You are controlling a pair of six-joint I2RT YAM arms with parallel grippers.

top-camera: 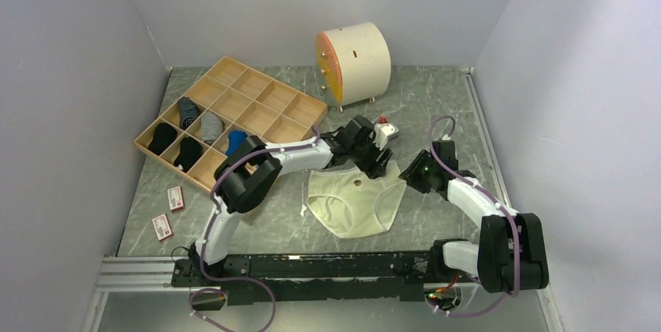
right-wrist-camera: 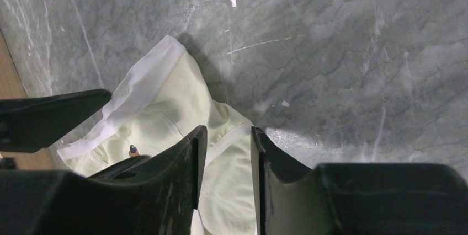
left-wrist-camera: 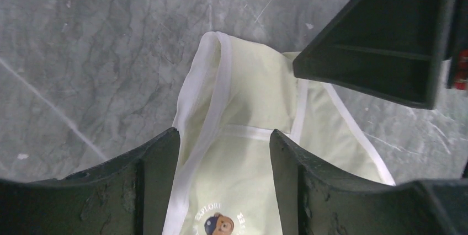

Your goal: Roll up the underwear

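The pale yellow underwear (top-camera: 351,203) lies spread on the grey table, its waistband at the far side and a small bear print (left-wrist-camera: 219,224) below the band. Over the waistband's right half hangs my left gripper, open, with the fabric visible between and beyond its fingers. At the right side corner, my right gripper stands part open. Its fingertips are on either side of the corner of the underwear (right-wrist-camera: 234,127); whether they touch the cloth I cannot tell.
A wooden divided box (top-camera: 234,104) with rolled dark, grey and blue items stands at the left. Behind is a cream round cabinet (top-camera: 358,63). Two small boxes (top-camera: 175,198) lie at the lower left. The two grippers are close together.
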